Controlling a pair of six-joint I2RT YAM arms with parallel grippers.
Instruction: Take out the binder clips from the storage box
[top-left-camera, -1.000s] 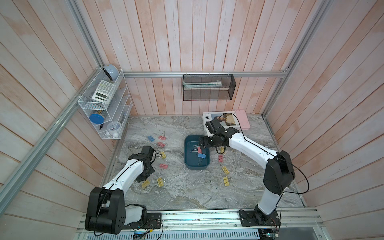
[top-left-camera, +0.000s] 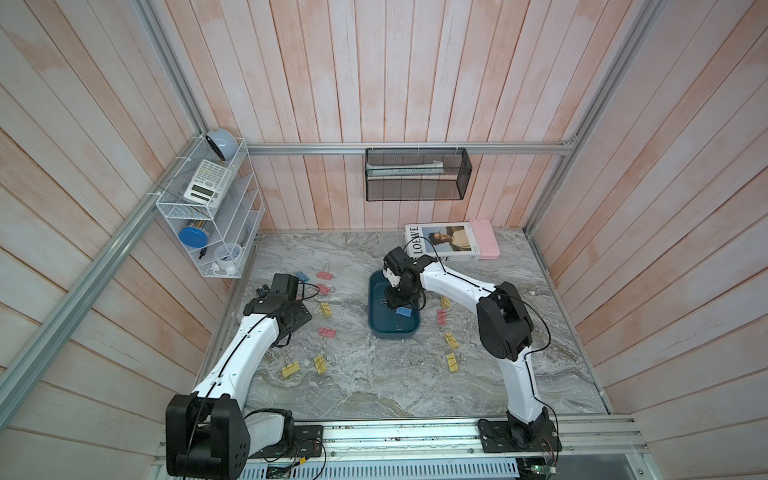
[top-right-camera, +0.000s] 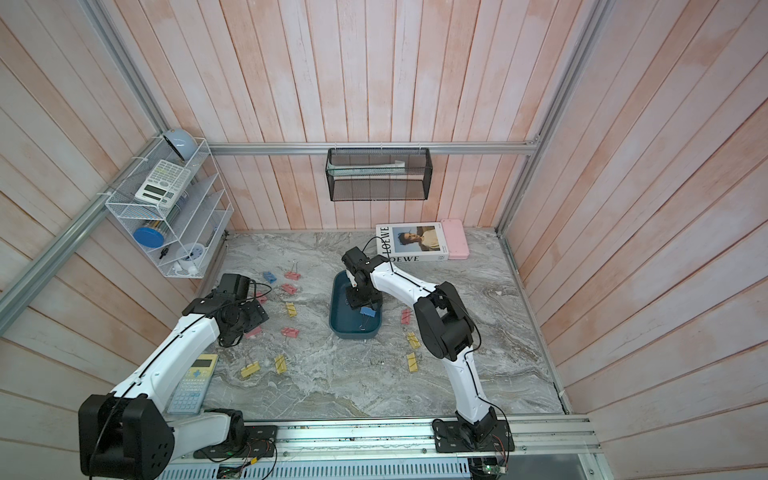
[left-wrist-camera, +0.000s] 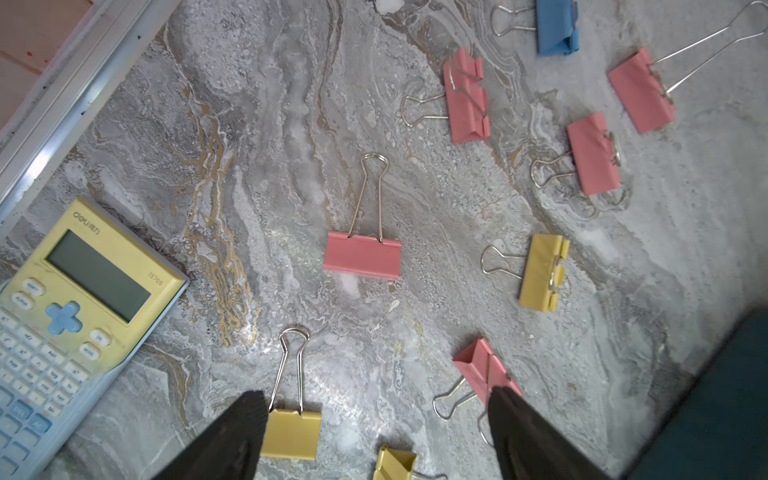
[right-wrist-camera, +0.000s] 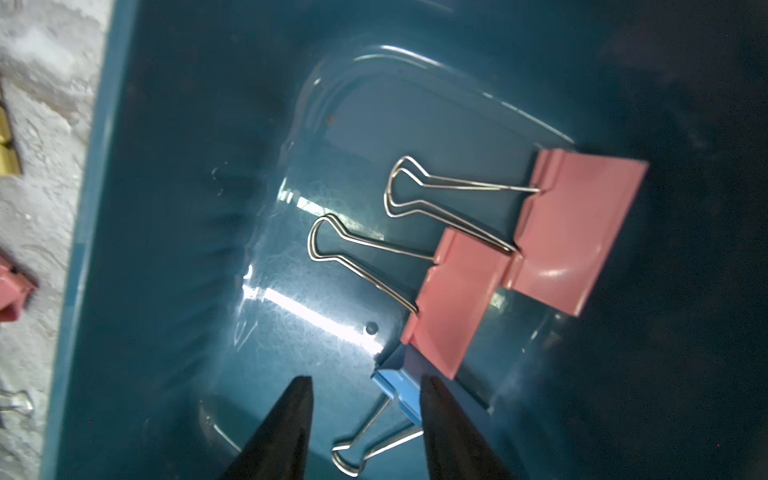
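The dark teal storage box (top-left-camera: 373, 321) stands mid-table. Two pink binder clips (right-wrist-camera: 577, 228) and a blue binder clip (right-wrist-camera: 404, 380) lie inside it in the right wrist view. Over the box my right gripper points down, part open, with the blue clip below and between its fingertips; nothing looks gripped. At the left of the table hangs my left gripper, also part open and empty. Beneath it lie loose clips: a pink one (left-wrist-camera: 363, 256), a yellow one (left-wrist-camera: 292, 434) and another yellow one (left-wrist-camera: 545, 272). The right arm hides part of the box from above.
A calculator (left-wrist-camera: 108, 284) lies at the left edge, beside the left arm. More yellow clips (top-left-camera: 452, 362) are scattered right of the box. Behind stand a book (top-left-camera: 444, 241) and a pink case (top-left-camera: 484, 239). The front middle of the table is clear.
My right gripper has moved left, from the box's right rim to over its inside. The left gripper has shifted slightly back and left, away from the front yellow clips.
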